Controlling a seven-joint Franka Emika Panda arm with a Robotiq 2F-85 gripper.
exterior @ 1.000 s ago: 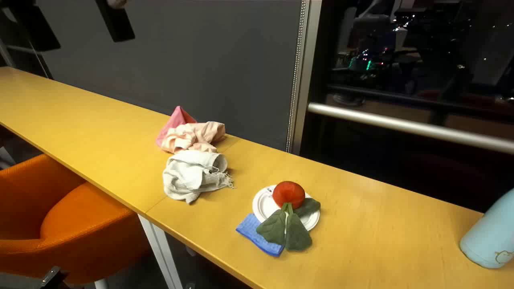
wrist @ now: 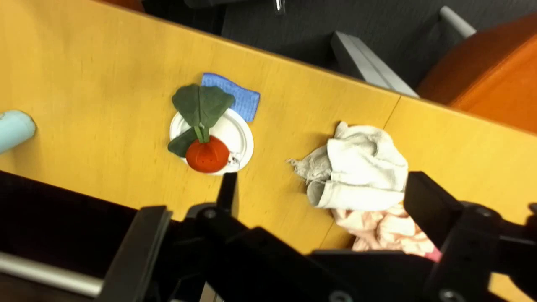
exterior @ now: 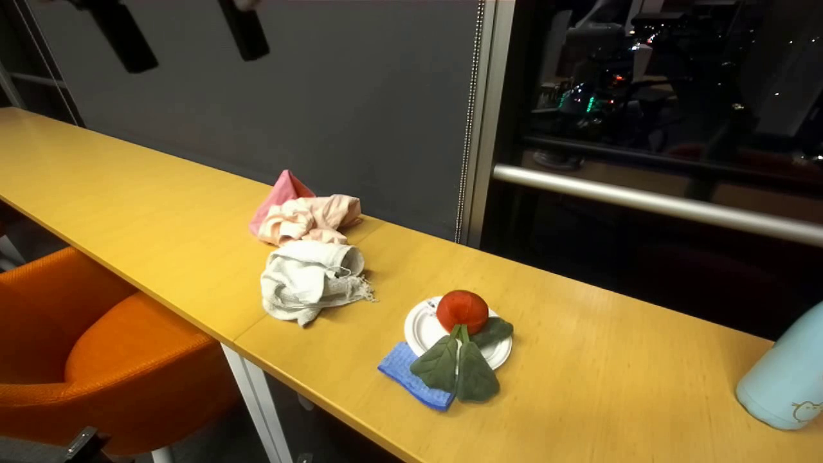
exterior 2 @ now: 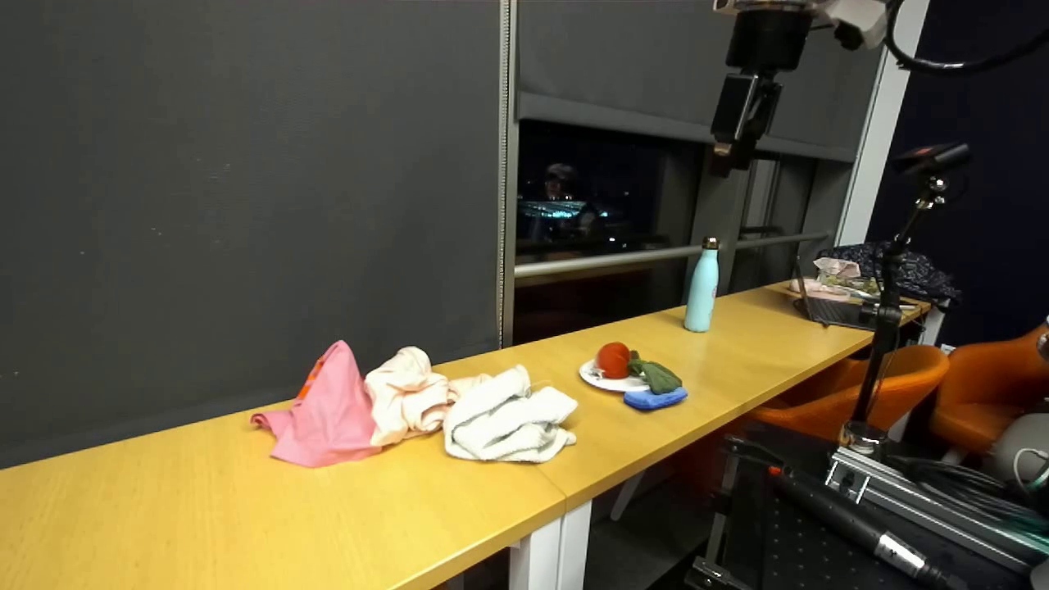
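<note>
High above the table hangs my gripper, open and empty, its two black fingers [exterior: 247,31] wide apart. On a white plate [wrist: 242,136] lies a red plush vegetable [wrist: 207,155] with green leaves [wrist: 194,103] that reach past the rim. A blue cloth [wrist: 246,103] lies flat, partly under the plate and leaves. A crumpled white towel [wrist: 370,161] with a frayed end rests farther along the table. Beside it are a peach cloth [exterior 2: 408,393] and a pink cloth [exterior 2: 329,413], both bunched up and partly hidden in the wrist view.
A light blue bottle [exterior 2: 702,287] stands upright beyond the plate. Dark blinds and a window with a metal rail [exterior: 656,202] run along the back edge. An orange chair [exterior: 146,339] is at the front. Bare table stretches past the pink cloth.
In exterior view 1 the gripper has shifted to the right and slightly up, still open. The cloths, plate, plush vegetable and bottle have not moved.
</note>
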